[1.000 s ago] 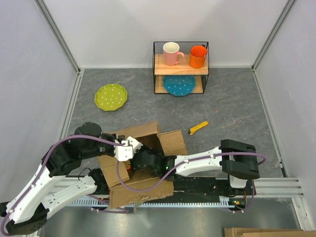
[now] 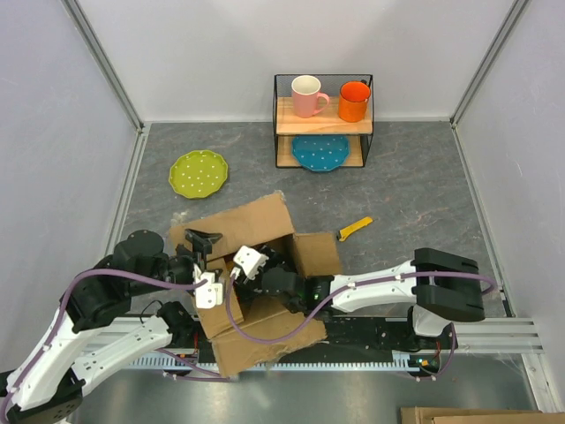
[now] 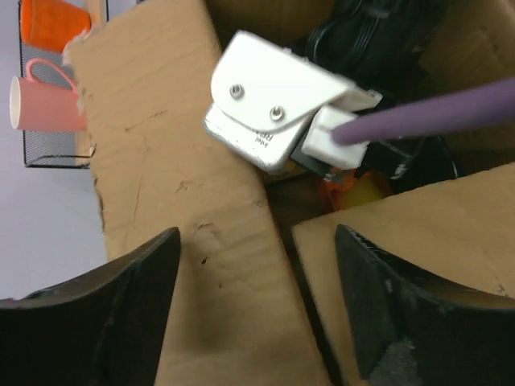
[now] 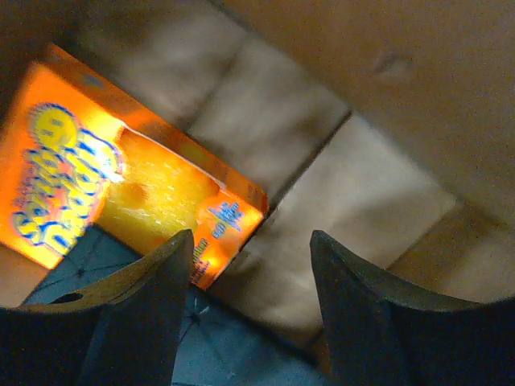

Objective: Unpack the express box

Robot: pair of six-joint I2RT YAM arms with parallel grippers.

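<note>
The opened cardboard box (image 2: 243, 352) stands at the table's front edge with its flaps spread. Inside it, the right wrist view shows an orange packet (image 4: 161, 189) with a yellow window, beside a dark quilted item (image 4: 229, 350). My right gripper reaches into the box, open, its fingers empty; the packet's end lies by its left finger. Over the box's left side is my left gripper, its fingers apart with the flaps (image 3: 173, 161) below and between them. Whether it touches the cardboard I cannot tell.
A yellow box cutter (image 2: 355, 229) lies right of the box. Farther back are a green plate (image 2: 198, 174) and a rack holding a pink mug (image 2: 307, 95), an orange mug (image 2: 354, 102) and a blue plate (image 2: 321, 152). My arms are close together over the box.
The left gripper has moved left and forward, away from the right one. The box has shifted and turned slightly, and its back flap stands wider. The right arm has moved a little.
</note>
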